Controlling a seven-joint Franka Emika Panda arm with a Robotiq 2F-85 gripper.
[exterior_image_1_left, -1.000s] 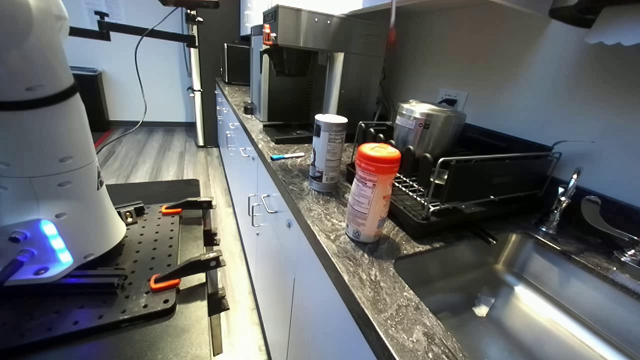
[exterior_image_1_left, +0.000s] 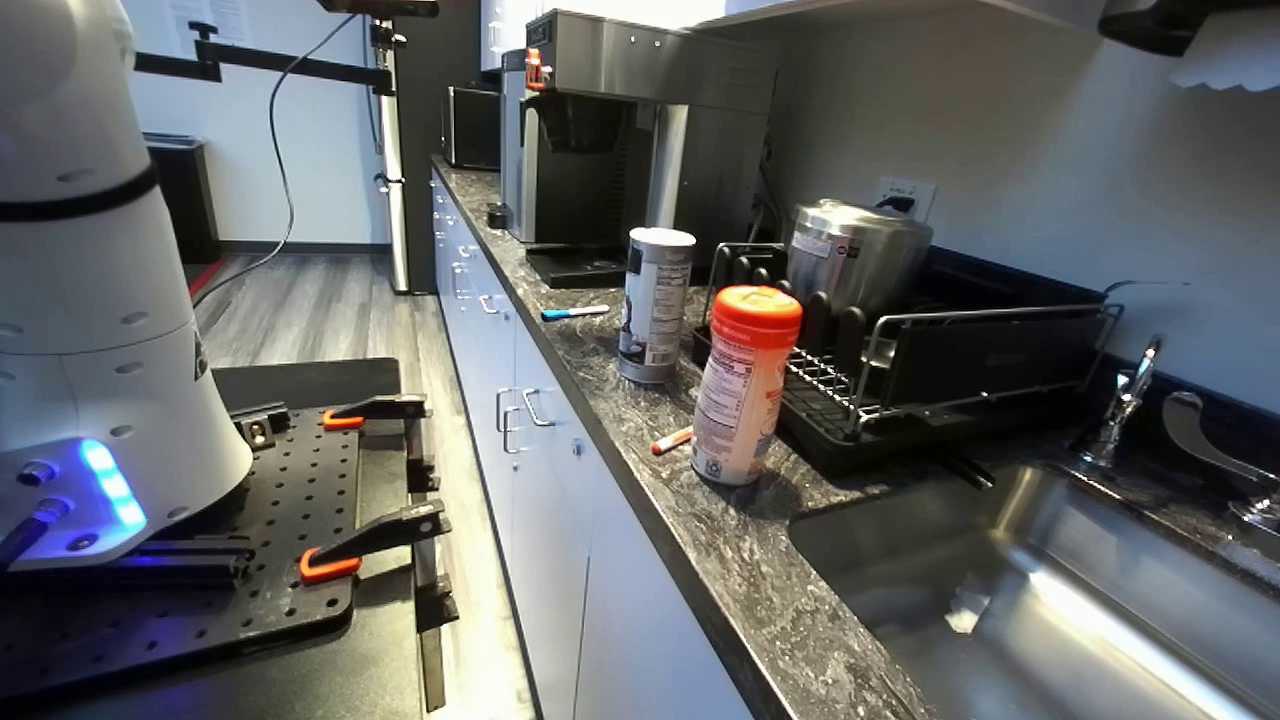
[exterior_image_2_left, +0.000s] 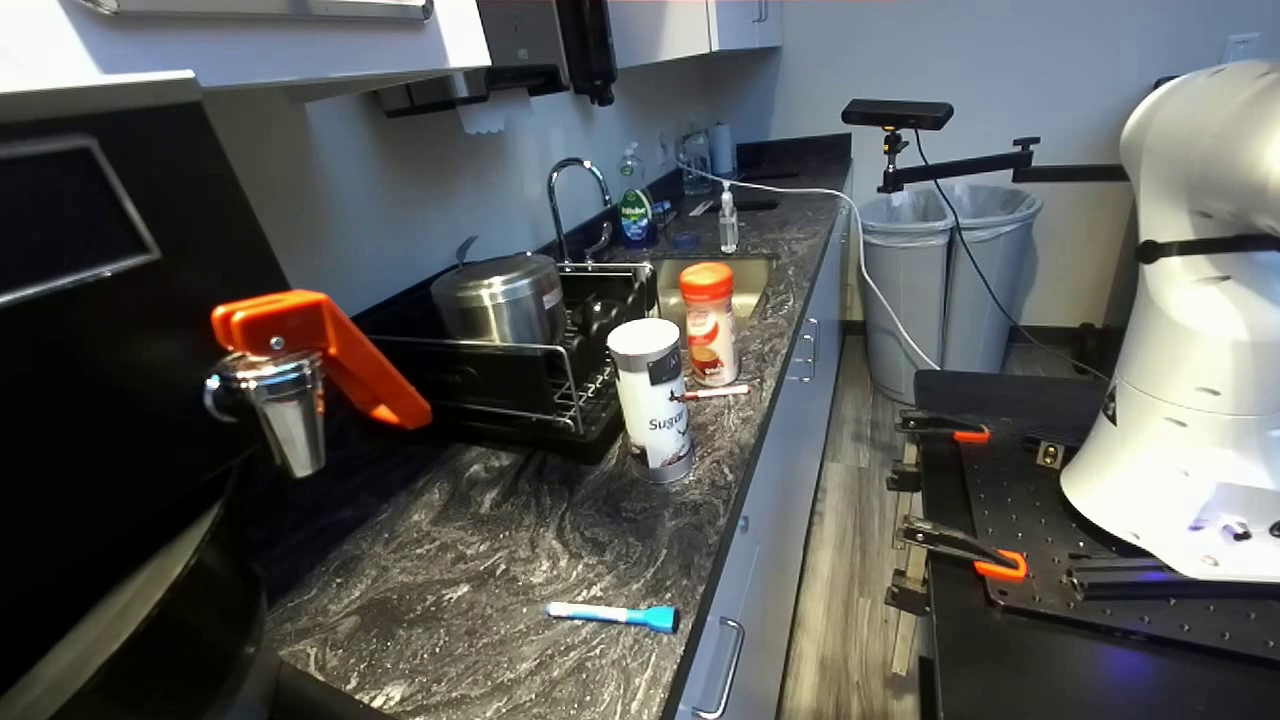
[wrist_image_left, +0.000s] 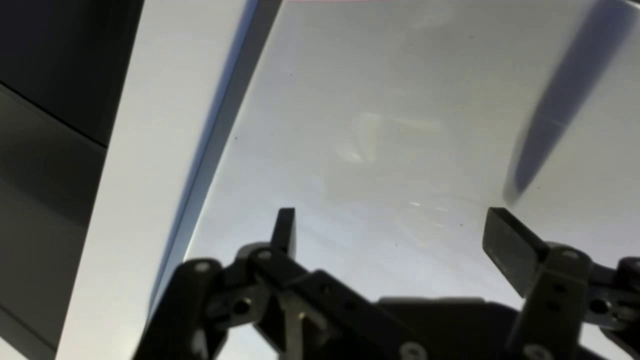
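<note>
My gripper stands open in the wrist view, its two dark fingers wide apart and nothing between them. Beyond them is a plain white panel (wrist_image_left: 372, 150). Neither exterior view shows the gripper. A red-ended marker (exterior_image_1_left: 672, 440) shows beside the creamer bottle (exterior_image_1_left: 746, 384) with its red lid. From the other side, the marker (exterior_image_2_left: 716, 392) overlaps the sugar can (exterior_image_2_left: 651, 402); whether it touches the counter I cannot tell. A blue-capped marker (exterior_image_2_left: 612, 614) lies on the counter.
A black dish rack (exterior_image_1_left: 996, 360) holding a metal pot (exterior_image_1_left: 854, 258) stands by the wall, near the sink (exterior_image_1_left: 1080, 600). The coffee machine (exterior_image_1_left: 720, 132) is further along. Bare counter (exterior_image_2_left: 480, 540) surrounds the blue-capped marker.
The red-ended marker now shows beside the creamer bottle, where none was before. A blurred red streak high up near the coffee machine is gone. Bottle, can and blue-capped marker have not moved.
</note>
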